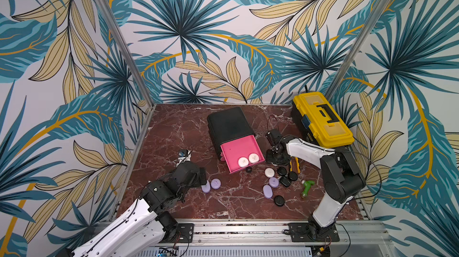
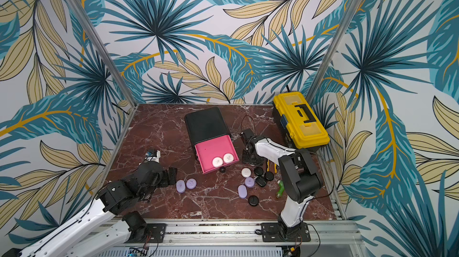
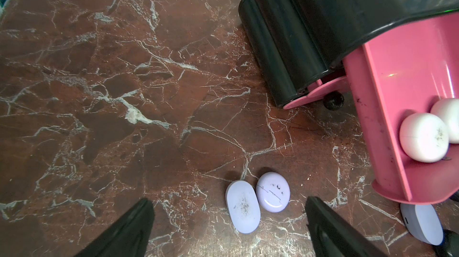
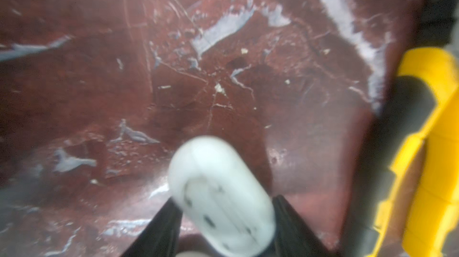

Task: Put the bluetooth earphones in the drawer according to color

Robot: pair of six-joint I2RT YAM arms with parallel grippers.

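Note:
A pink drawer point(image 1: 231, 153) stands pulled out of the black cabinet point(image 1: 230, 125), with two white earphone cases point(image 3: 424, 137) inside it near the front. My left gripper point(image 1: 202, 176) is open, its fingers apart on either side of the lavender oval case point(image 3: 243, 206) and lavender round case point(image 3: 273, 192), which lie on the table. In the right wrist view, a white case point(image 4: 222, 197) sits between the fingers of my right gripper, close to both. Whether they grip it cannot be told. The top views hide this case behind the right arm.
More cases lie right of the drawer: a white one point(image 1: 269, 172), two lavender point(image 1: 267, 191) and several black point(image 1: 279, 200). A yellow-black cutter point(image 4: 406, 161), green tool point(image 1: 307, 187) and yellow toolbox point(image 1: 324, 118) stand further right. The table's left side is mostly clear.

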